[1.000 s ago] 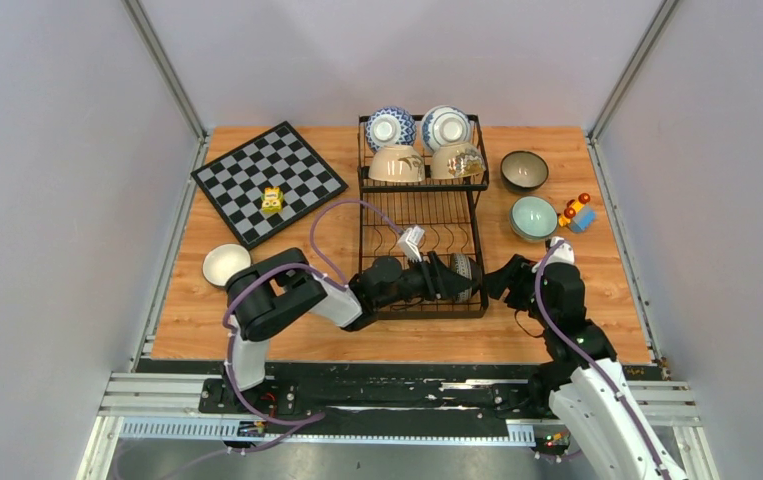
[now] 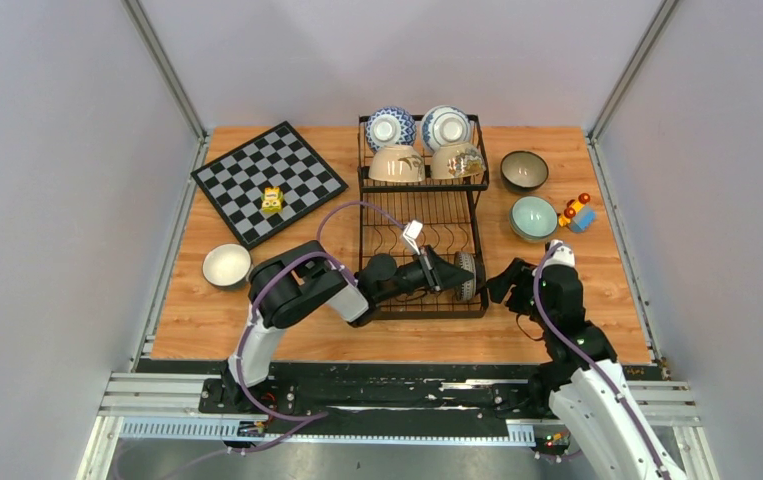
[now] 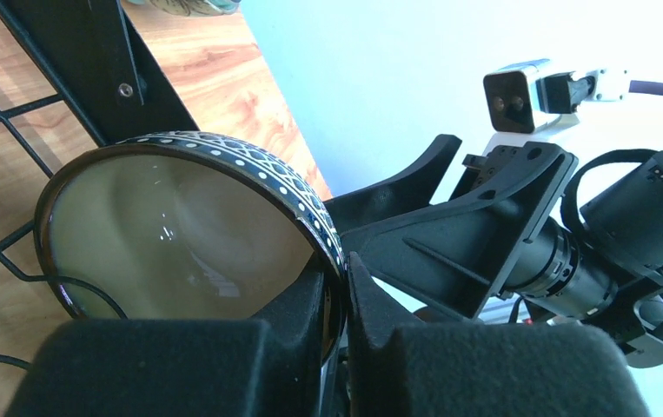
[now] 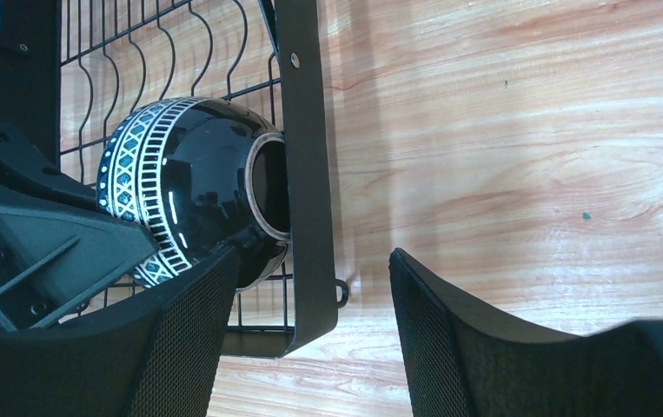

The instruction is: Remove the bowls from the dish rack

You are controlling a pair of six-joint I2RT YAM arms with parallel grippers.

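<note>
A dark bowl with a white patterned band [image 4: 195, 182] rests on its side in the lower tier of the black dish rack [image 4: 308, 174], against the rack's right bar. My left gripper [image 2: 454, 276] is shut on its rim; the left wrist view shows the glossy inside [image 3: 171, 234]. My right gripper is part open just right of that bowl, over the rack's bar, with no bowl between its fingers. The upper tier holds several bowls, two blue-and-white [image 2: 389, 128] at the back and two cream patterned ones [image 2: 397, 166] in front.
A grey bowl [image 2: 524, 170], a mint bowl [image 2: 533, 216] and a toy [image 2: 582, 218] stand right of the rack. A white bowl [image 2: 226, 264] and a chessboard [image 2: 247, 175] with a yellow block are on the left. Bare wood shows at the front left and front right.
My left arm has shifted slightly, with its elbow moving right and the wrist turning a little. The right arm has barely moved.
</note>
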